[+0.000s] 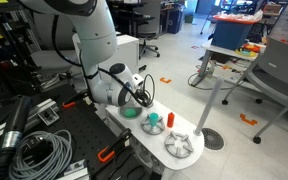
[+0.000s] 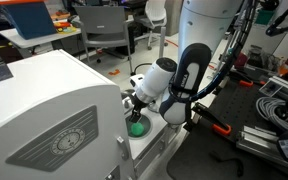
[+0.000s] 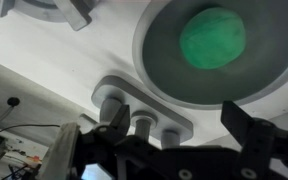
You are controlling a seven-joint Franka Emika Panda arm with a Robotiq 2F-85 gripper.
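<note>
A grey bowl (image 3: pixel 159 75) with a round green thing (image 3: pixel 213 38) inside fills the upper right of the wrist view. In that view the two dark fingers of my gripper are spread apart, and I see nothing held between them. Grey knobs (image 3: pixel 142 122) on a pale panel show below, in the gap. From exterior view 1, the gripper (image 1: pixel 144 98) hangs low over the white surface, just behind the green-filled bowl (image 1: pixel 130 111). In exterior view 2 the green thing (image 2: pixel 136 129) shows beneath the arm; the fingertips are hard to make out there.
On the white surface (image 1: pixel 192 129) stand a teal cup (image 1: pixel 153 117) on one burner, a red bottle (image 1: pixel 171 120), and another burner (image 1: pixel 179 145). A dark table with coiled cable (image 1: pixel 44 158) lies to the left. A white cabinet (image 2: pixel 59 120) blocks part of exterior view 2.
</note>
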